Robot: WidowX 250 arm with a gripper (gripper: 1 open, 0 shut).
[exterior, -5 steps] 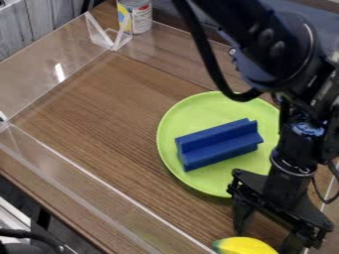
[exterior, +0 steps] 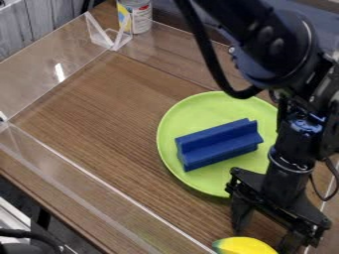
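Note:
The black gripper (exterior: 272, 213) is low at the right front, open, its fingers pointing down just behind a yellow object (exterior: 245, 245) that is cut off by the bottom edge. A blue block (exterior: 216, 142) with a raised back lies on a green plate (exterior: 183, 119), behind and left of the gripper. The arm covers the plate's right side.
The wooden table (exterior: 99, 129) is clear on the left, bordered by a transparent wall. A can (exterior: 134, 15) stands at the far back edge. Dark cables lie at the bottom left.

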